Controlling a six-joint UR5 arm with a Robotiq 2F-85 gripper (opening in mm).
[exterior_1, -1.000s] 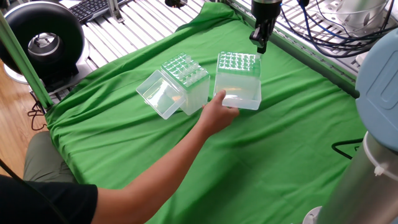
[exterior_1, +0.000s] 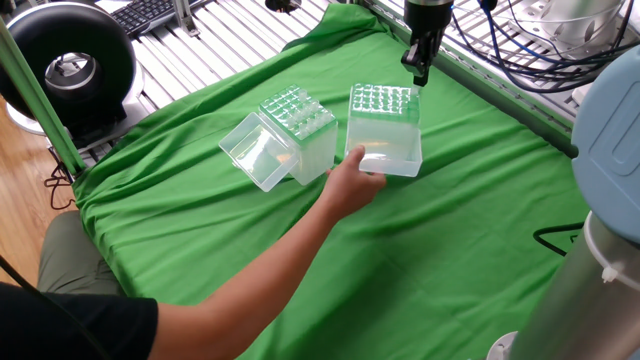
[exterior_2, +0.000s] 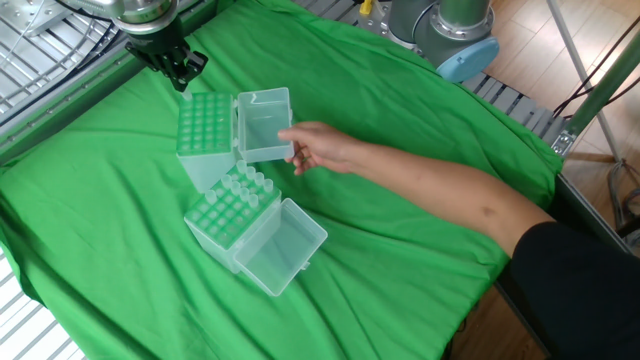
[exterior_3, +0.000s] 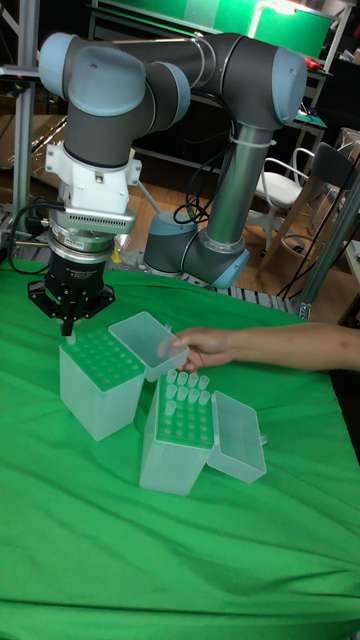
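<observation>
My gripper points down over a corner of a clear box with a green rack top. Its fingers are close together, shut on a small whitish tube whose end shows below them. That tube is at the rack's corner hole; how far it sits in the hole cannot be told. The rest of this green top looks empty. Beside it stands a second clear box, with several whitish tubes upright in part of its rack. Both boxes have their lids folded open.
A person's hand holds the open lid of the box under my gripper, the arm reaching across the table. The second box's lid hangs open outward. Wrinkled green cloth covers the table, mostly bare around the boxes.
The person's hand and the box it touches have shifted very slightly to the right in exterior view 1. My gripper and the second box have not visibly moved.
</observation>
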